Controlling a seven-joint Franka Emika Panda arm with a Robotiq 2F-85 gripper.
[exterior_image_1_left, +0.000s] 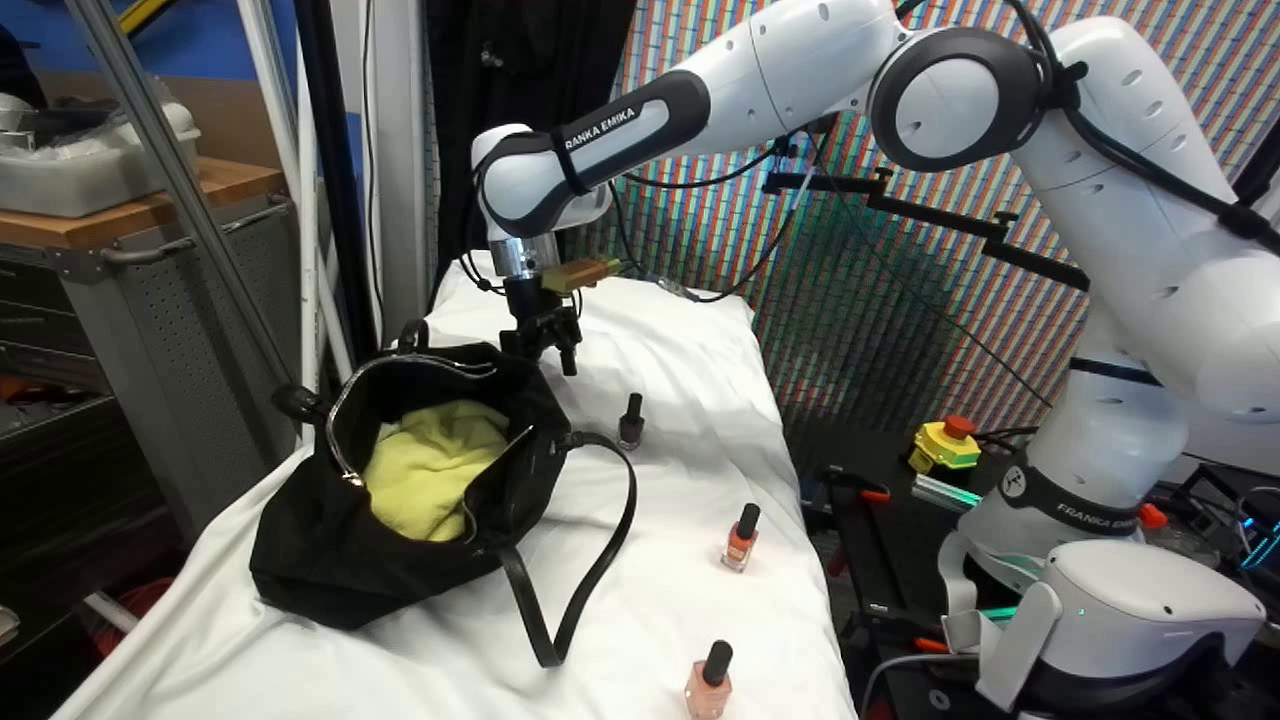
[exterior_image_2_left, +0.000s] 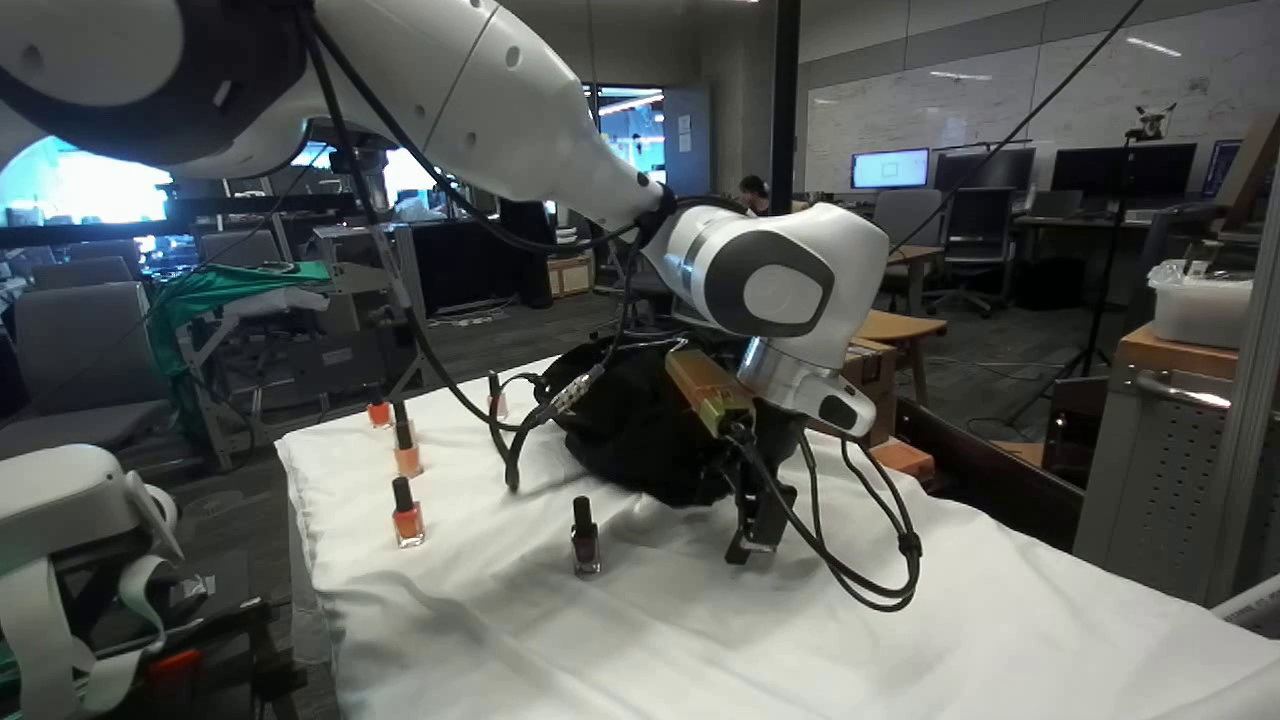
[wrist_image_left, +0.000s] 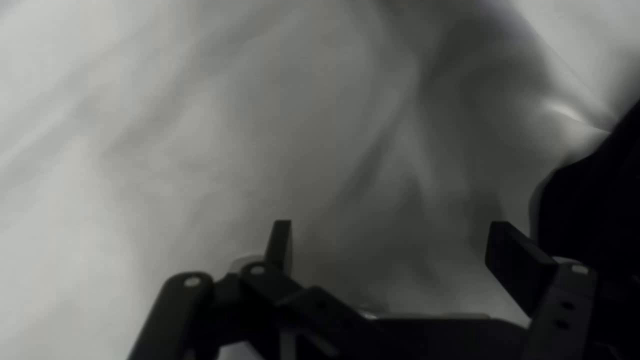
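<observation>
My gripper is open, its fingers wide apart with only white cloth visible between them in the wrist view. In exterior view 1 it hangs low over the table at the far side of a black handbag (exterior_image_1_left: 324, 552), close beside it. Yellow-green cloth (exterior_image_1_left: 432, 468) fills the bag's open mouth. A dark nail polish bottle (exterior_image_1_left: 631, 426) stands upright a short way from the gripper. Farther along are an orange-red bottle (exterior_image_1_left: 740, 540) and a peach bottle (exterior_image_1_left: 708, 684), both upright. Exterior view 2 also shows a red bottle (exterior_image_2_left: 379, 414) at the table's far edge.
A white sheet (exterior_image_2_left: 840, 636) with wrinkles covers the table. The bag's strap (exterior_image_1_left: 612, 540) loops out over the sheet toward the bottles. Cables (exterior_image_2_left: 876, 588) dangle beside the wrist. Bare cloth lies on the gripper's side away from the bag.
</observation>
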